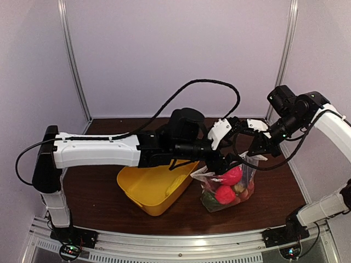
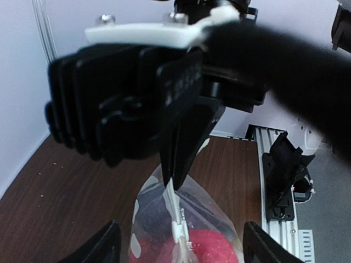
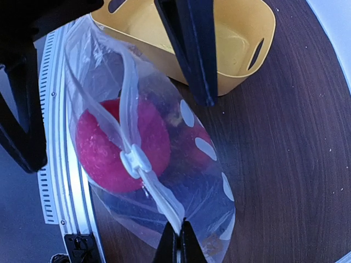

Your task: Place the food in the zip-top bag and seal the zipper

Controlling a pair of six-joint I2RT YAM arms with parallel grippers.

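Observation:
The clear zip top bag (image 1: 230, 189) hangs at the right of the table, bulging with pink and other coloured food (image 1: 225, 195). My right gripper is shut on one end of its zip strip. A white slider (image 3: 135, 160) sits partway along the strip; the strip's two edges spread apart beyond it, away from my right gripper. My left gripper is open, its fingers (image 2: 104, 246) on either side of the bag's top and slider, apart from them in the left wrist view. The arms hide part of the bag's mouth from above.
A yellow bin (image 1: 145, 189) stands left of the bag, under my left arm, with something yellow (image 1: 175, 185) inside. Both arms come close together over the bag. The table (image 1: 236, 223) is bare in front.

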